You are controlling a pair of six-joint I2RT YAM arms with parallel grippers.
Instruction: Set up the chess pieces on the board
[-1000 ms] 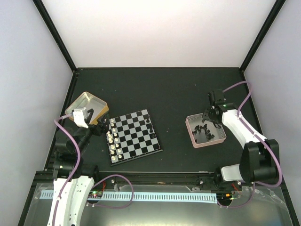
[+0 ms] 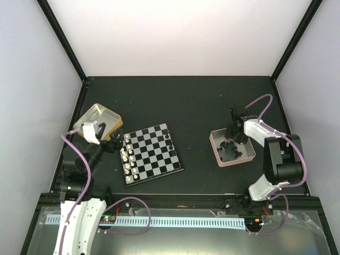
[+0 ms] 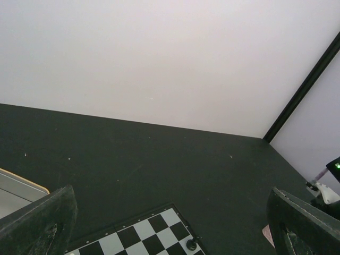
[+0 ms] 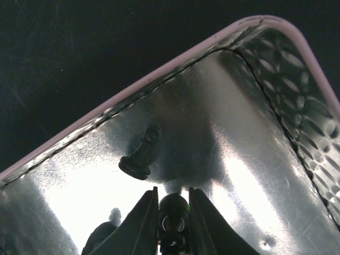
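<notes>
The chessboard (image 2: 149,154) holds white pieces (image 2: 128,147) along its left side and a few black pieces (image 2: 170,147) along its right edge. My right gripper is low inside the pink bin (image 2: 232,162), fingers partly apart around a dark piece (image 4: 172,223); whether it grips it is unclear. Another black piece (image 4: 138,159) lies on its side nearby. My left gripper is open and empty, raised at the board's left, beside the tan tray (image 2: 98,111).
The dark table (image 2: 175,95) is clear behind the board and between board and bin. Walls bound the back and sides.
My right arm has moved down and forward into the pink bin over the last second. The left arm and the board are unchanged.
</notes>
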